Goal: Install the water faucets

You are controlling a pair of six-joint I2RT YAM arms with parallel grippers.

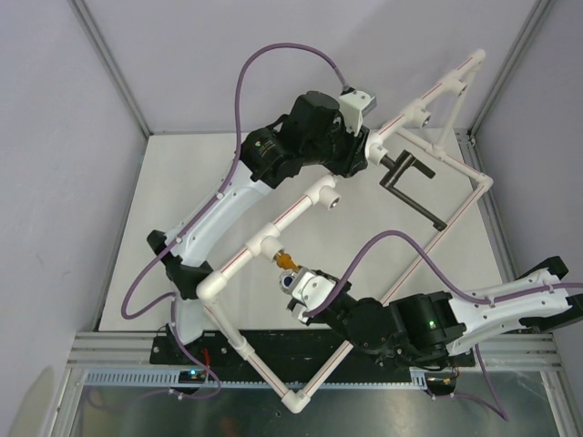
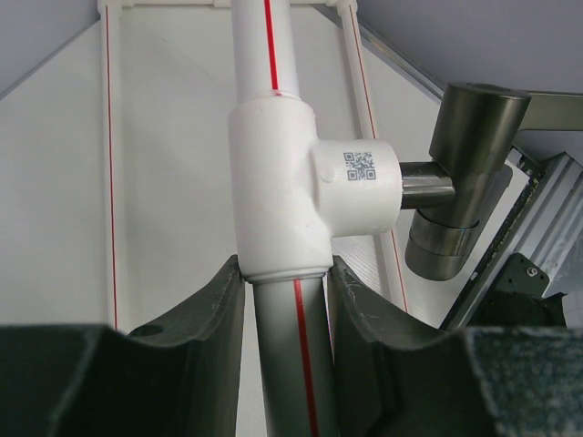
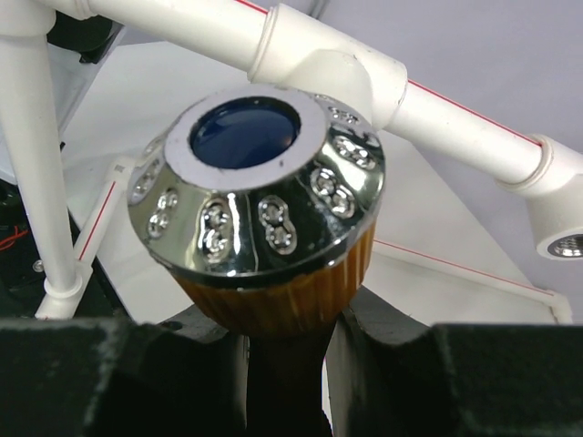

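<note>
A white PVC frame (image 1: 293,209) holds tee fittings. In the top view my left gripper (image 1: 353,155) is at the upper rail; in the left wrist view its fingers are around the vertical pipe (image 2: 296,364) below a tee (image 2: 282,187) that carries a dark metal faucet (image 2: 465,155). Whether they grip it is unclear. My right gripper is shut on an amber faucet with a chrome head (image 3: 255,209), at a lower-left tee (image 3: 323,77); the joint behind the head is hidden in the right wrist view.
Another tee with a fitting (image 1: 328,197) is on the middle rail. The frame's lower corner (image 1: 296,401) overhangs the table's front edge. The white board (image 1: 173,182) is clear at left.
</note>
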